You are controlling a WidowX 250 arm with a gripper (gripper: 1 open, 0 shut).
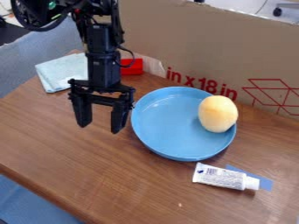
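The black gripper (100,118) hangs over the wooden table at centre left, open, with nothing between its fingers. It is left of a blue plate (167,129). A pale yellow oval object (218,114) rests on the right part of the plate. A white tube (219,176) lies on a blue patch to the front right of the plate.
A light cloth (56,72) and a red object (132,66) lie at the back, partly behind the arm. A cardboard box (198,39) stands along the rear. The wooden table (82,166) is clear at the front left.
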